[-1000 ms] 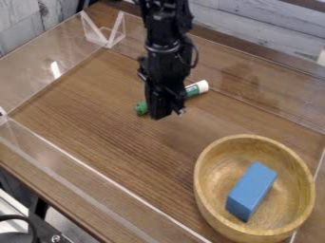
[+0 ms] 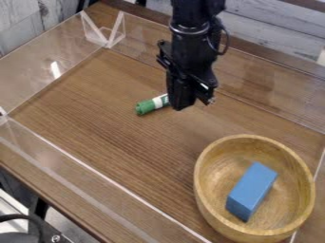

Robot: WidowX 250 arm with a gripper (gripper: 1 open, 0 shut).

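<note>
The black robot arm comes down from the top centre to its gripper [image 2: 188,95], which hangs over the wooden table, just right of a green and white cylindrical object [image 2: 151,104]. The gripper looks shut, with nothing visible between its fingers. Part of the cylinder's right end is hidden behind the gripper. A tan oval bowl [image 2: 219,214] at the lower right holds a blue block [image 2: 252,191].
Clear walls edge the table [image 2: 89,142] at the left and back. The left and middle of the table are free except for the green and white cylinder. A black cable lies at the bottom left corner.
The gripper has moved right and somewhat upward in the view. The white end of the cylindrical object, seen to the right of the gripper a second ago, is now largely behind it.
</note>
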